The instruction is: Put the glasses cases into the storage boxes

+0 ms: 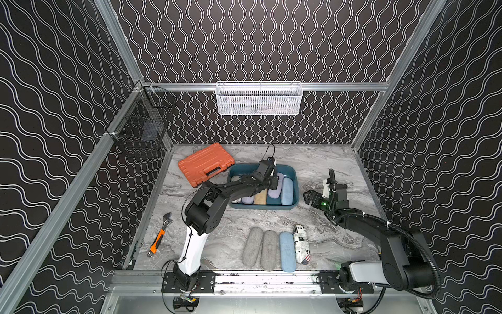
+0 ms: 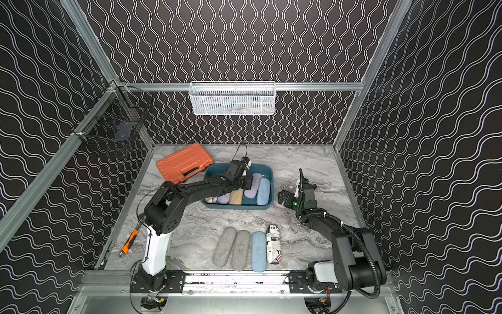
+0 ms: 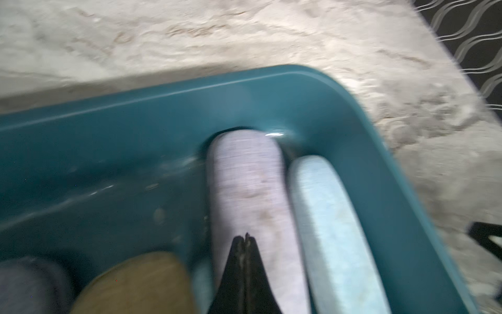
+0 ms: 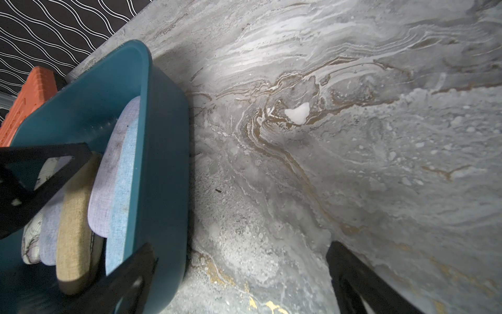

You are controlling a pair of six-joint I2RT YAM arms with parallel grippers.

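Note:
Several glasses cases lie inside the teal storage box, among them a lavender case, a light blue case and a tan case. Over the lavender case my left gripper is shut, with nothing showing between its fingers. Outside the box, two grey cases, a blue case and a newsprint-patterned case lie side by side near the table's front edge. My right gripper stands open and empty over bare table, just right of the box.
An orange tool case sits behind the box's left end. A wrench with an orange handle lies at the left. White and black wire baskets hang on the walls. The table's back right is clear.

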